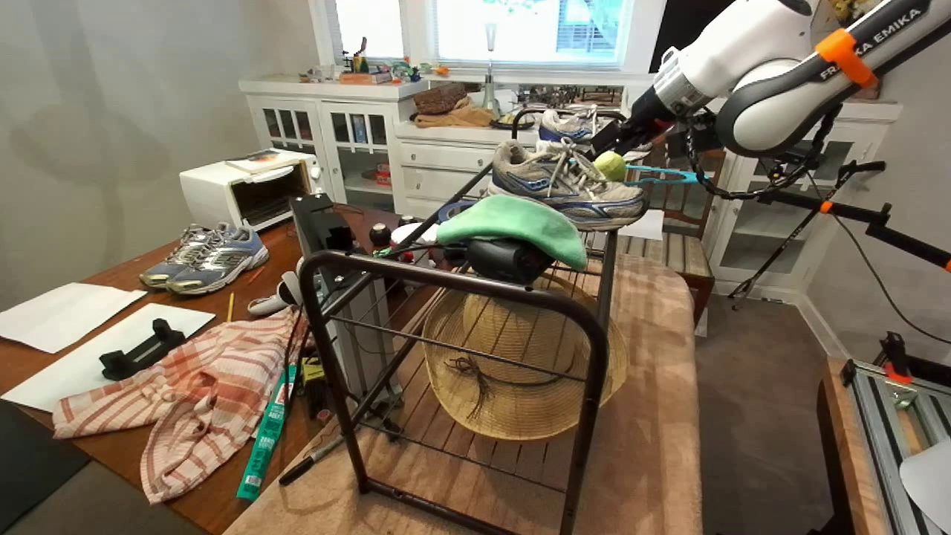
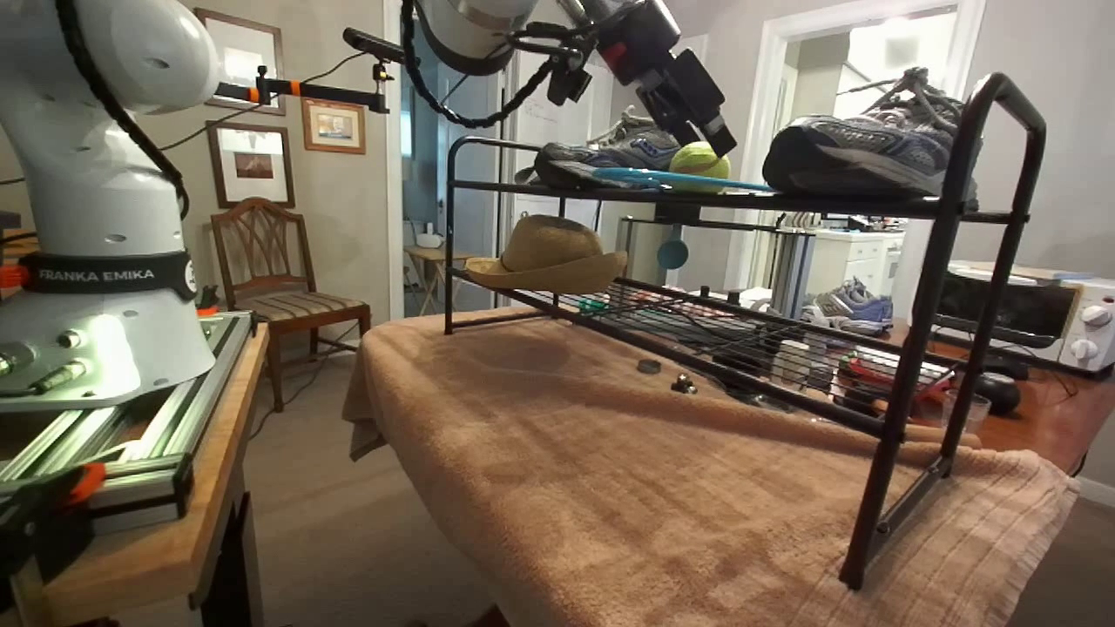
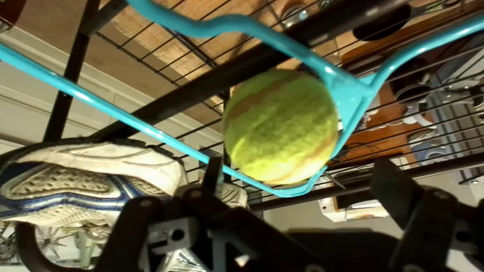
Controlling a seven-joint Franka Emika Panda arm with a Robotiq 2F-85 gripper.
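A yellow-green tennis ball (image 3: 281, 127) rests on the upper shelf of the black wire rack, cradled by a turquoise plastic hanger (image 3: 245, 27). My gripper is open, its two fingers spread wide at the lower part of the wrist view. The ball appears just beyond the fingertips, with nothing held. From the side, in exterior view 2, the gripper (image 2: 719, 144) is tilted down close above the ball (image 2: 699, 167); whether it touches cannot be made out. In exterior view 1 a shoe partly hides the ball (image 1: 611, 166) and the fingertips.
Grey running shoes (image 2: 868, 155) flank the ball on the shelf. A green cloth (image 1: 513, 227) lies over a dark object at the rack's near end. Below, a straw hat (image 2: 549, 256) sits on the lower shelf. The rack's tubular end frame (image 2: 1009, 115) rises above the shelf.
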